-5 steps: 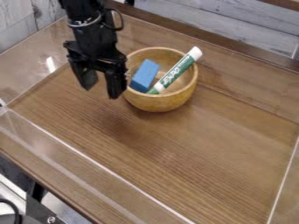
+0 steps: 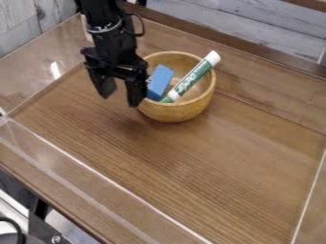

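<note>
My black gripper (image 2: 120, 82) hangs from the top left, open, its two fingers pointing down beside the left side of a round wicker-coloured bowl (image 2: 181, 109). Inside the bowl lie a blue object (image 2: 158, 82) and a white and green tube (image 2: 192, 78), the tube leaning on the bowl's back right rim. Whether anything touches the gripper is hard to tell.
The wooden table (image 2: 192, 181) is clear in front of the bowl and to its right. Dark cables lie at the lower left edge.
My gripper has moved a little up and to the right, closer to the bowl. The bowl and its contents look unmoved.
</note>
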